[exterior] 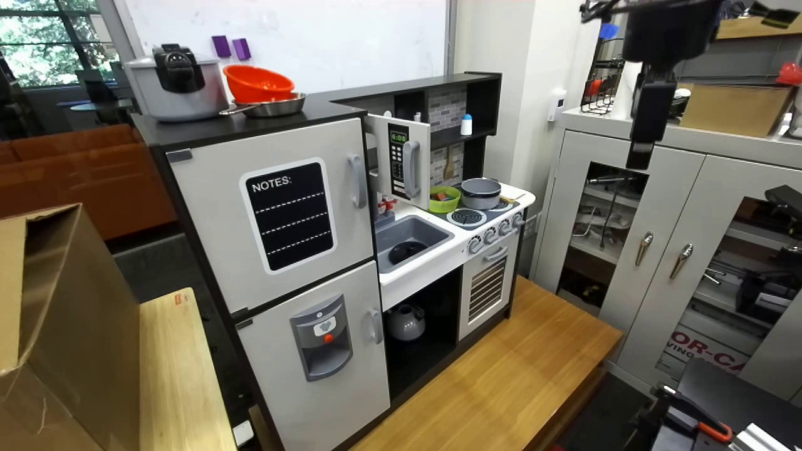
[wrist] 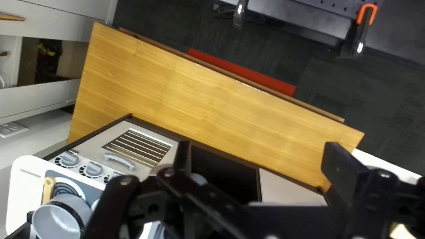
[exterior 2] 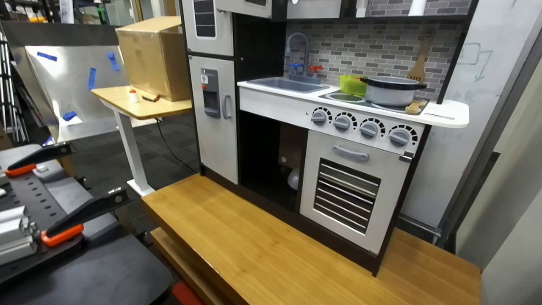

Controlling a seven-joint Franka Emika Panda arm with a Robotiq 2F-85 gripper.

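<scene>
My gripper stands open in the wrist view, its fingers (wrist: 335,159) wide apart with nothing held between them. Behind the gap lie the dark open shelf and the wooden platform (wrist: 215,103), some way off. In exterior view 1 the gripper (exterior: 641,158) hangs high at the upper right, in front of the grey cabinet in the picture and touching nothing. The toy kitchen's microwave door (exterior: 402,161) is swung open. A grey pot (exterior: 481,194) and a green bowl (exterior: 443,199) sit on the stove. Exterior view 2 does not include the gripper.
A dark round item (exterior: 406,252) lies in the sink, and a kettle (exterior: 406,323) stands in the lower shelf. An orange colander (exterior: 257,84), a metal pan (exterior: 270,106) and a large grey cooker (exterior: 177,90) rest on the fridge top. The platform is clear.
</scene>
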